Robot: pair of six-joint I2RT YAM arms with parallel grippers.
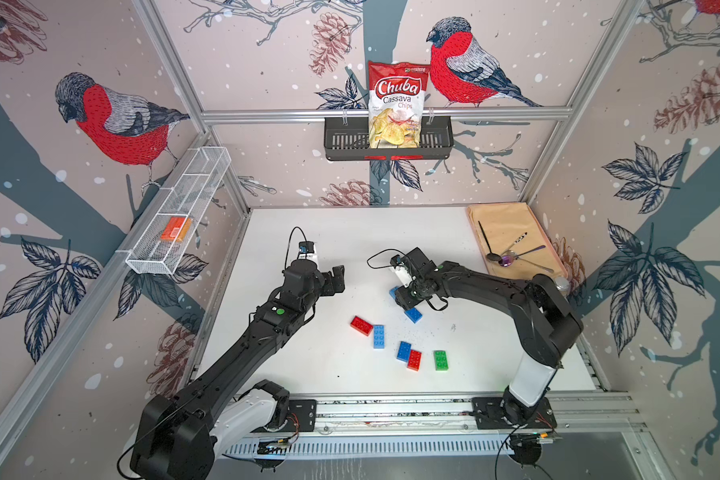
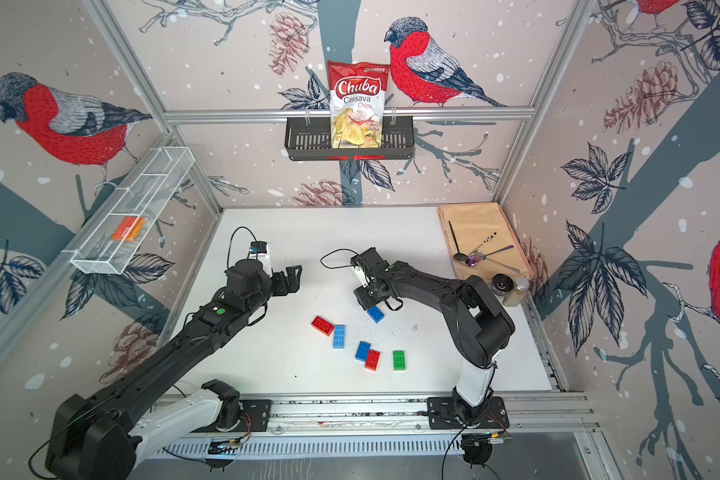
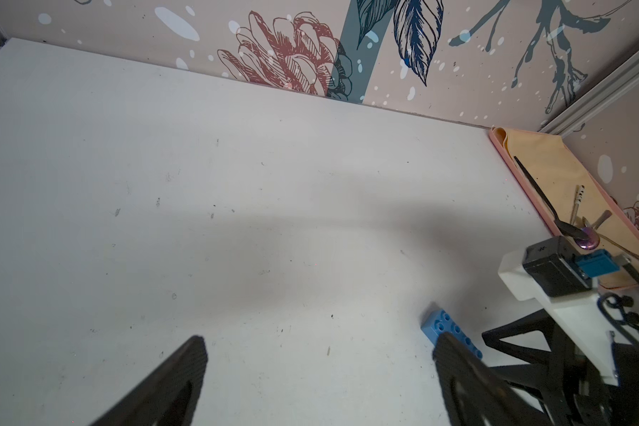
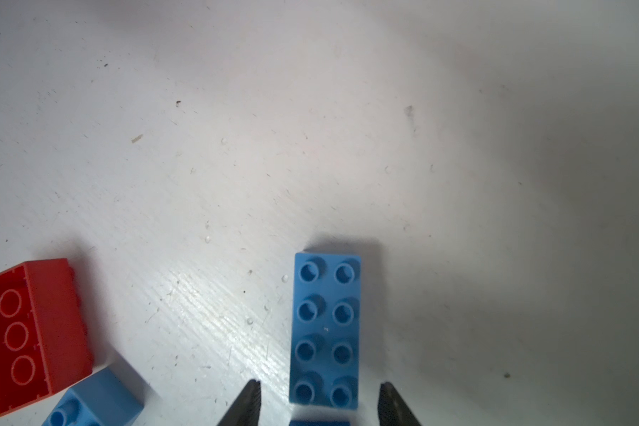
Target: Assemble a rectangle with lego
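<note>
My left gripper stands open and empty above the table (image 3: 227,177). My right gripper hangs over a light blue brick (image 4: 325,326) and a darker blue brick (image 2: 375,315) end to end, its fingertips apart on either side where they meet; whether they touch a brick I cannot tell. In the top left view, a red brick (image 1: 361,325), another light blue brick (image 1: 378,337), a blue brick (image 1: 404,351) touching a red one (image 1: 414,360), and a green brick (image 1: 441,360) lie nearer the front.
An orange board (image 1: 496,232) with utensils fills the back right, with jars (image 2: 517,291) beside it. A wire basket (image 1: 148,256) hangs at left and a dark shelf (image 1: 348,152) with chips at the back. The table's back left is clear.
</note>
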